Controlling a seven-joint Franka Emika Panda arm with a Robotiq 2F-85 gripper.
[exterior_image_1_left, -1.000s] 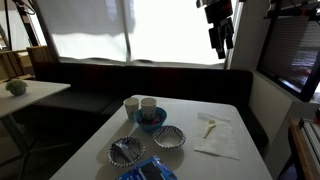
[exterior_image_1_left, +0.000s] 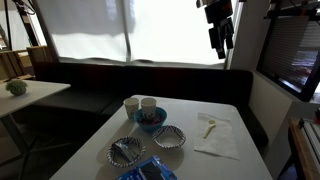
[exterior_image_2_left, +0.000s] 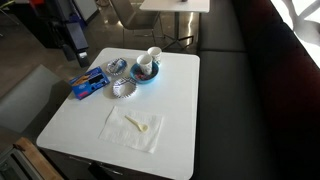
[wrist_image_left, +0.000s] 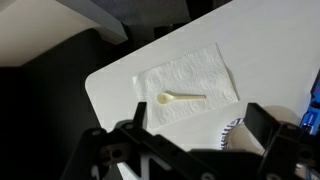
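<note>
My gripper is high above the table, its two dark fingers spread wide with nothing between them. Exterior view 1 has the gripper (exterior_image_1_left: 222, 45) at the upper right, well clear of everything on the tabletop. A pale spoon (wrist_image_left: 185, 97) lies on a white paper napkin (wrist_image_left: 215, 70) below, ahead of the fingers in the wrist view. The same spoon (exterior_image_2_left: 142, 126) and napkin (exterior_image_2_left: 120, 136) appear towards the front of the table in exterior view 2.
A blue bowl (exterior_image_1_left: 152, 126) holds or adjoins two cups (exterior_image_1_left: 131, 106). Nearby are a striped paper dish (exterior_image_1_left: 170, 139), another dish (exterior_image_1_left: 115, 158) with something in it, and a blue box (exterior_image_2_left: 90, 83). Dark bench seating (exterior_image_2_left: 225, 110) borders the white table (exterior_image_2_left: 180, 100). Bare tabletop surrounds the napkin.
</note>
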